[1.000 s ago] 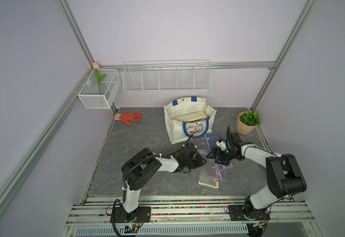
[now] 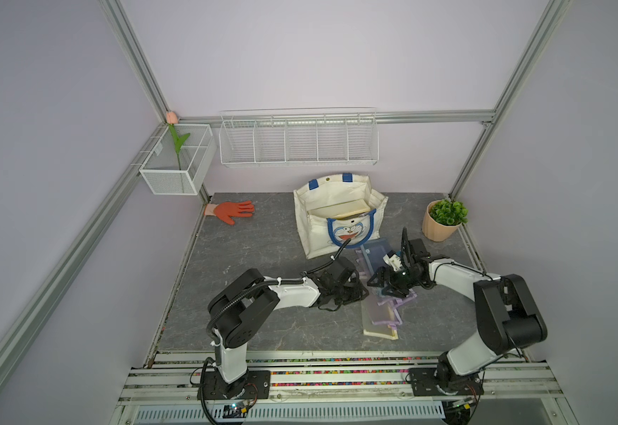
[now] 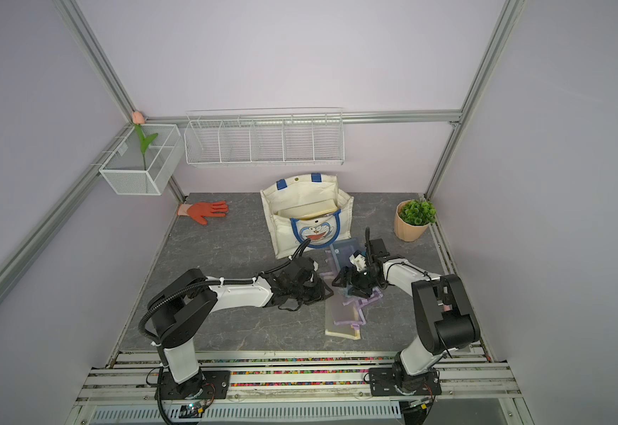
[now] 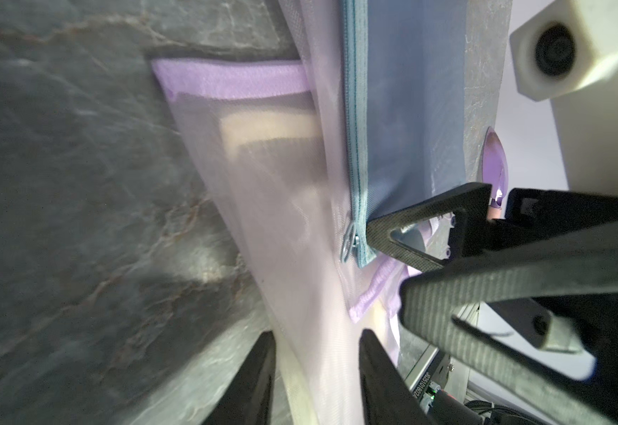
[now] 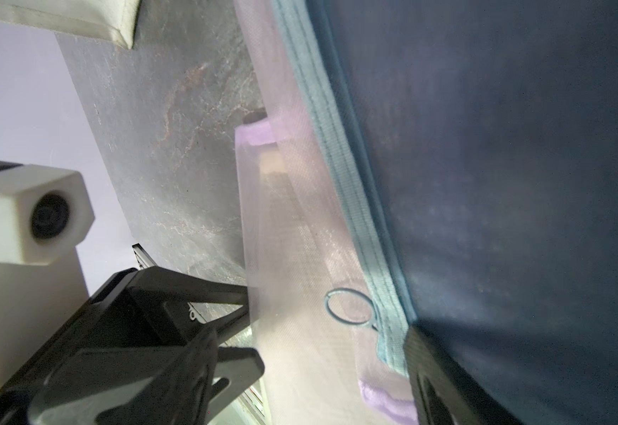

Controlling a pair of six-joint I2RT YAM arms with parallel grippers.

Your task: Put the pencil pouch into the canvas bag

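Observation:
Several mesh pouches lie overlapping before the open canvas bag [image 2: 319, 230]: a blue pouch [image 4: 415, 92] with a zipper, on pale lilac pouches [image 4: 273, 198]. My left gripper sits over the lilac pouch, fingers apart on either side of a strip of it; whether it grips is unclear. My right gripper is open low at the blue pouch's zipper end, very near my left gripper in both top views.
A potted plant [image 2: 438, 225] stands at the back right, an orange glove [image 2: 231, 211] at the back left. Wire baskets [image 2: 298, 141] hang on the walls. The table's left side is otherwise clear.
My left arm has shifted slightly, and the lower pale pouch has slid a little toward the front and right. My right arm has moved marginally.

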